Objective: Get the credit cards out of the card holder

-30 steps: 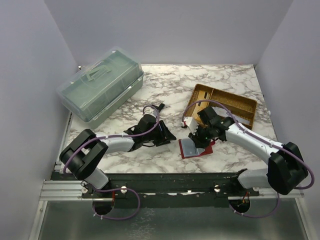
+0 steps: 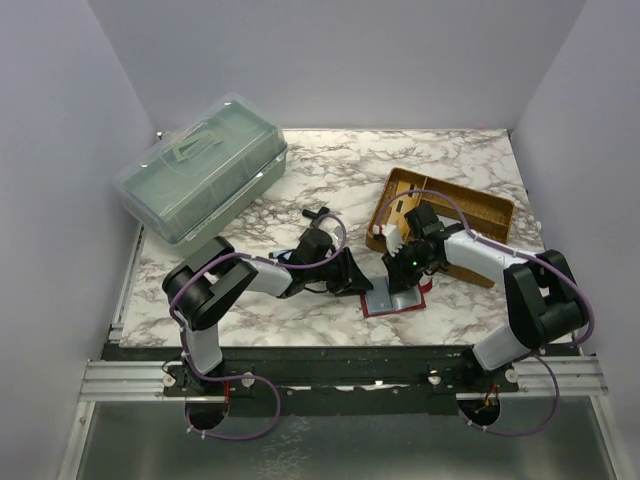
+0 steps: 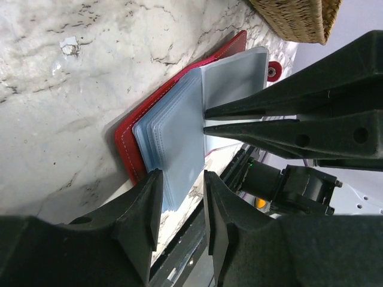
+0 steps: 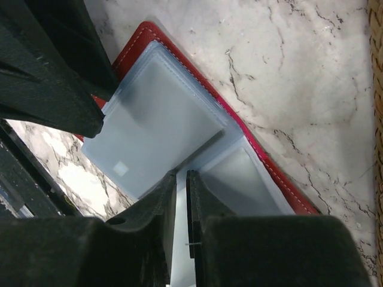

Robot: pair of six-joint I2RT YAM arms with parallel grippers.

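The open red card holder point(image 2: 393, 307) lies on the marble, clear sleeves with light cards spread open. In the left wrist view its pale blue pages point(image 3: 173, 137) stand in front of my left gripper, whose fingers are part open at the left page's edge. My right gripper is shut at the sleeve near the middle of the holder, its tips on the clear plastic point(image 4: 239, 179); what is between them is hard to see. In the top view both grippers meet over the holder, the left point(image 2: 357, 284) at its left, the right point(image 2: 400, 272) on it.
A wicker basket point(image 2: 485, 205) with dividers stands just behind the holder. A lidded clear case point(image 2: 200, 165) lies at the back left, with a small black item point(image 2: 315, 213) near it. The marble at front left is clear.
My left gripper has moved right to the holder's left edge. My right arm has shifted, its gripper coming down onto the middle of the holder.
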